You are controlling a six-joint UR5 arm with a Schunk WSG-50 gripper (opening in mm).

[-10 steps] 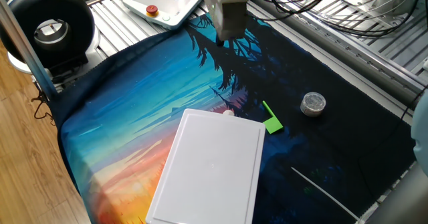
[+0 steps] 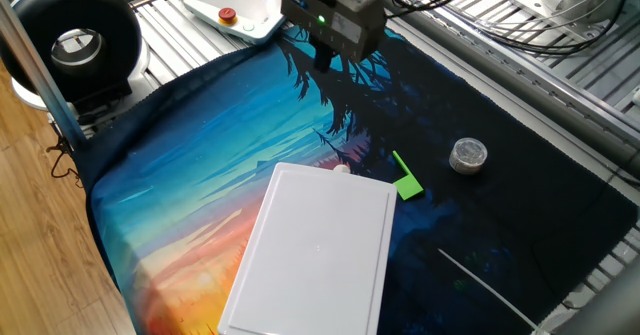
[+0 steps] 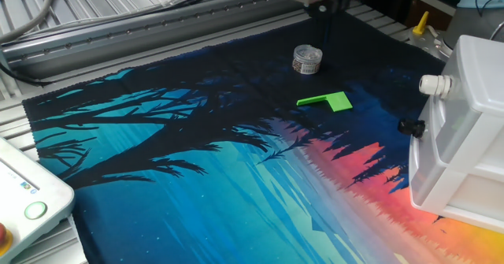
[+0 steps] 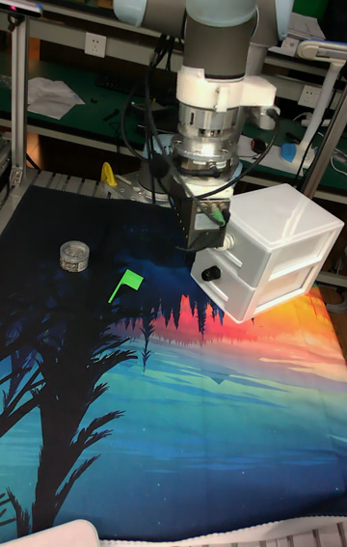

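My gripper (image 2: 323, 59) hangs over the far side of the printed cloth, well apart from the loose objects. Only a short dark stub shows under its grey body, so how its fingers stand is not clear. A flat green piece with a thin arm (image 2: 409, 186) lies on the dark part of the cloth. Close by stands a small clear round jar (image 2: 468, 156) with a label, holding grainy contents. The white drawer box (image 4: 269, 250) has two drawers, the upper with a white knob (image 3: 435, 85) and the lower with a black knob (image 3: 412, 128); both look shut.
A teach pendant with a red button (image 2: 228, 16) lies at the cloth's edge. A thin white strip (image 2: 488, 288) crosses in front of the dark cloth in exterior view 1. Black cables (image 2: 545, 30) run over the metal rails. The blue part of the cloth (image 3: 236, 209) is bare.
The gripper body has turned, with its lit side now showing, and shifted slightly left in exterior view 1. The objects lie unmoved.
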